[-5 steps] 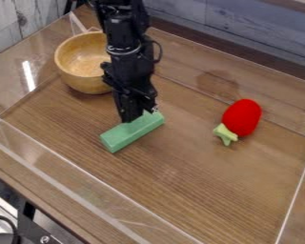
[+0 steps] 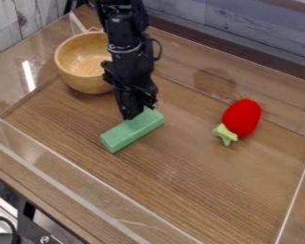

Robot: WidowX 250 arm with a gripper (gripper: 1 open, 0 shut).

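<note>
My black gripper point(image 2: 130, 111) points down at the middle left, its tip at the upper edge of a green rectangular block point(image 2: 132, 130) lying on the wooden table point(image 2: 206, 191). The fingers look shut; whether they touch the block is unclear.
A tan bowl point(image 2: 81, 65) sits at the upper left, just left of the arm. A red object point(image 2: 243, 117) with a small pale green piece point(image 2: 227, 134) lies on the right. The front of the table is clear, with walls behind.
The gripper has shifted very slightly up and to the left. The block looks unmoved.
</note>
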